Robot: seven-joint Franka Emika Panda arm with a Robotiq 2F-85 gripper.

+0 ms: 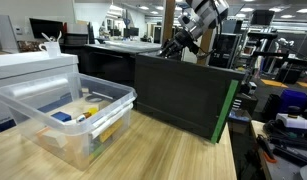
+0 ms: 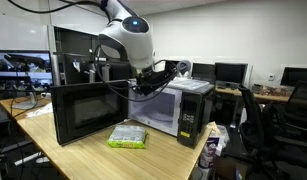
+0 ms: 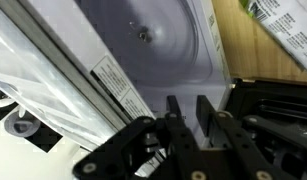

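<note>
A microwave stands on the table with its dark door swung open; in exterior view 1 that door panel hides most of what lies behind it. My gripper is open, with nothing visible between its dark fingers, and in the wrist view it is over a grey surface that appears to be the microwave's interior. On the table in front of the microwave lies a green and white packet, whose edge also enters the wrist view at upper right.
A clear plastic bin holding several small items stands on the wooden table, left of the door. Bare tabletop lies in front of the door. An office chair is at the right, off the table.
</note>
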